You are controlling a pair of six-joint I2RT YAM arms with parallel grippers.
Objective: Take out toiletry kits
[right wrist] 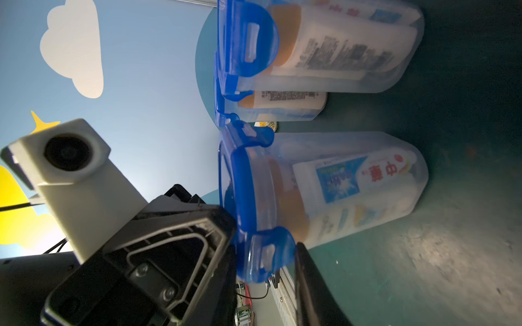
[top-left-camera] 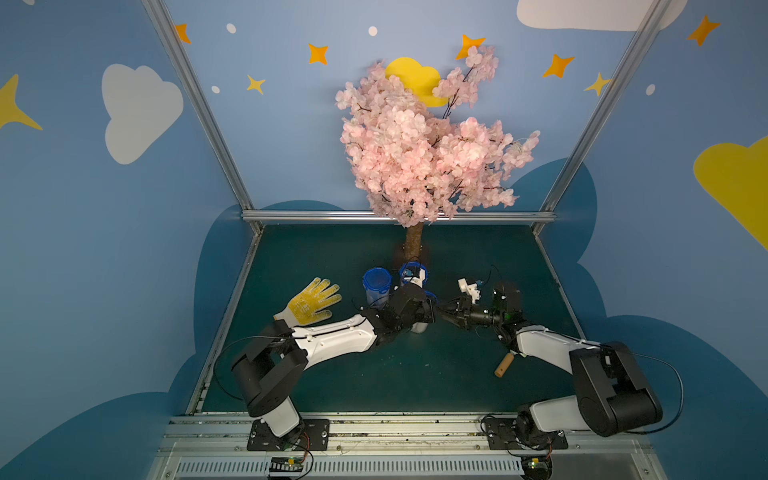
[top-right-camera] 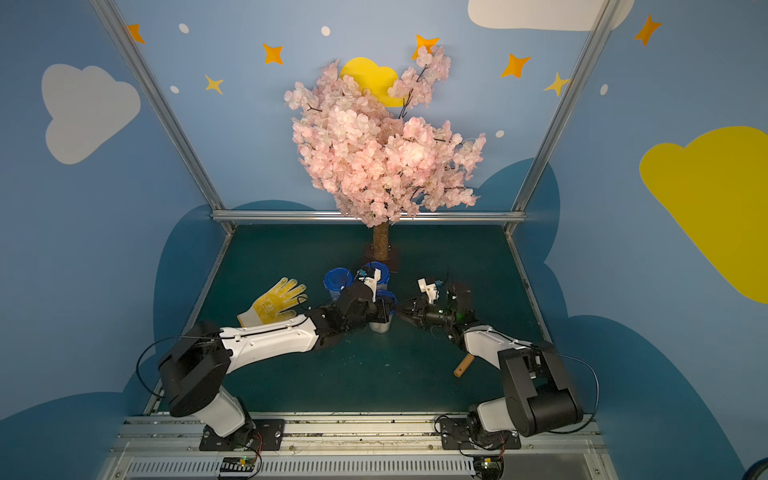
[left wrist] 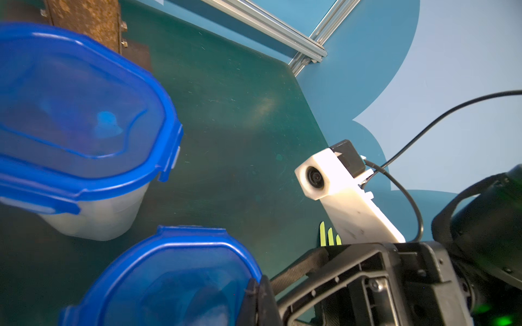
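Three translucent boxes with blue lids hold packaged toiletries. The nearest box (right wrist: 348, 206) stands between my grippers, its blue lid (right wrist: 247, 217) on and its near clasp (right wrist: 266, 255) between the right gripper's fingers. That right gripper is part open; contact with the clasp is unclear. My left gripper is shut, its tips over the edge of the nearest lid (left wrist: 179, 282), with nothing visible between them. A second box (top-left-camera: 377, 288) stands to the left and a third (top-right-camera: 376, 276) behind, by the tree trunk.
A yellow and white glove (top-left-camera: 312, 302) lies at the left. A wooden handle (top-left-camera: 504, 365) lies beneath the right arm. The blossom tree (top-left-camera: 413, 240) rises at the back. Front floor between the arms is clear.
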